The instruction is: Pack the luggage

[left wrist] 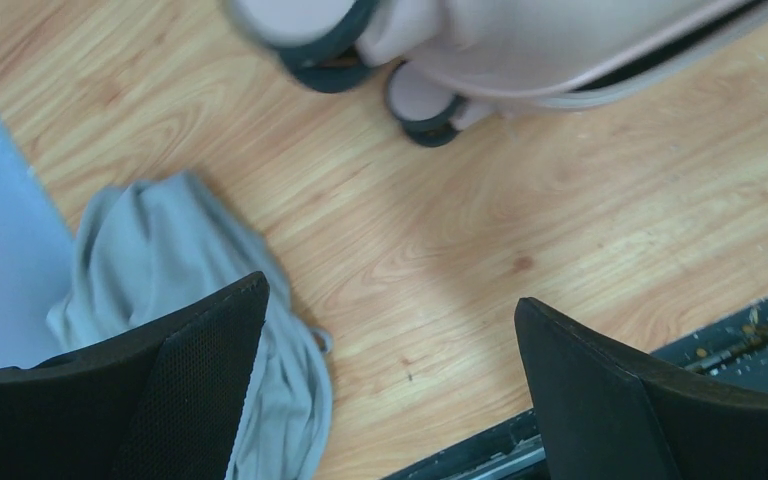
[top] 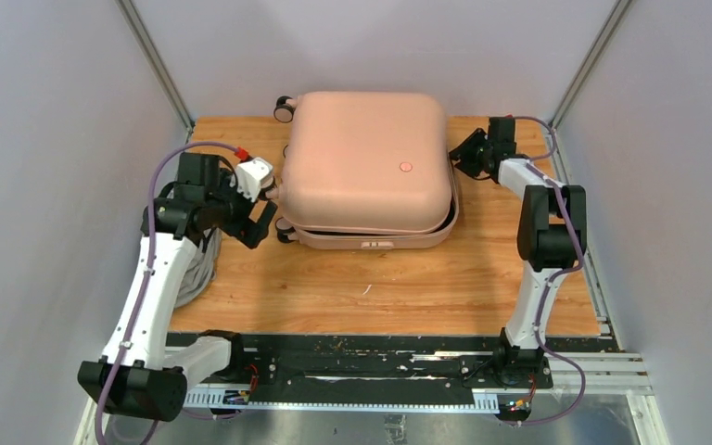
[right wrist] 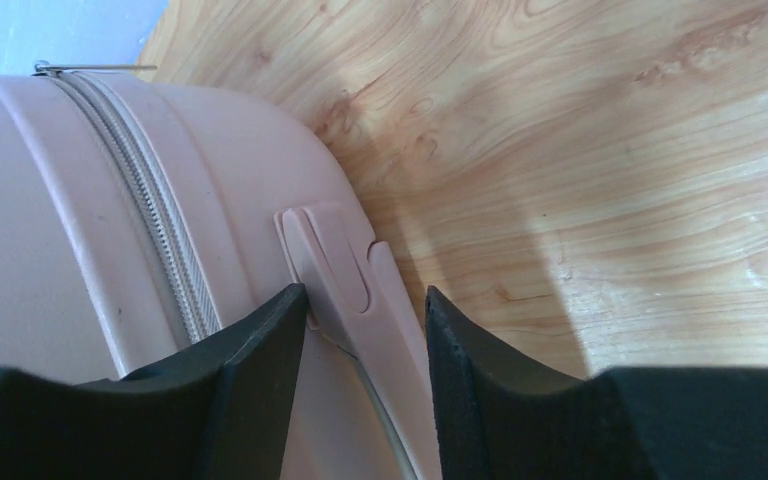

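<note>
A pink suitcase (top: 371, 162) lies flat at the back middle of the table. Its lid rests over the base, with a dark gap along the front and right edges. My left gripper (top: 258, 211) is open beside the wheels at the suitcase's left end; only table and grey cloth show between its fingers in the left wrist view. At the suitcase's right side, my right gripper is part open. Between its fingers lies the side handle (right wrist: 325, 255), with the left finger (right wrist: 270, 350) very near or touching it; a firm hold does not show.
Grey cloth (left wrist: 175, 260) lies crumpled at the table's left edge, partly under the left arm. A metal zipper pull (right wrist: 95, 69) stands out at the suitcase seam. Clear table (top: 371, 297) stretches along the front.
</note>
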